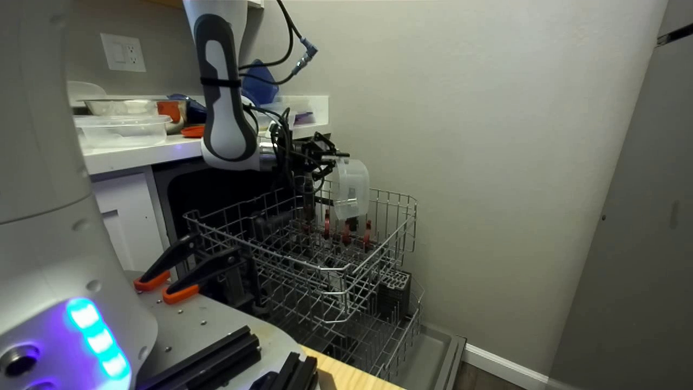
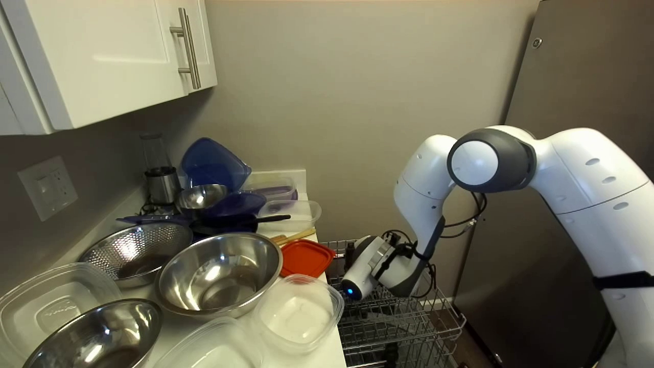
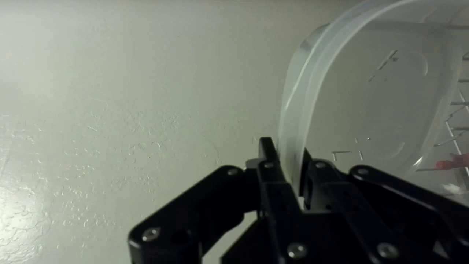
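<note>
A clear plastic container (image 1: 351, 188) hangs on its side over the far part of the dishwasher's upper rack (image 1: 312, 263). In the wrist view my gripper is shut on the rim of this container (image 3: 387, 96), one black finger on each side of the wall. The container's lower edge overlaps the rack wires in exterior view 1; whether it touches them I cannot tell. In exterior view 2 the arm hides the gripper and the container.
Red clips (image 1: 346, 232) stand in the upper rack below the container. A plain wall rises close behind the rack. The counter (image 2: 331, 349) holds steel bowls (image 2: 220, 276), clear containers (image 2: 298, 313) and a red lid (image 2: 306, 258). The lower rack (image 1: 390, 344) is pulled out beneath.
</note>
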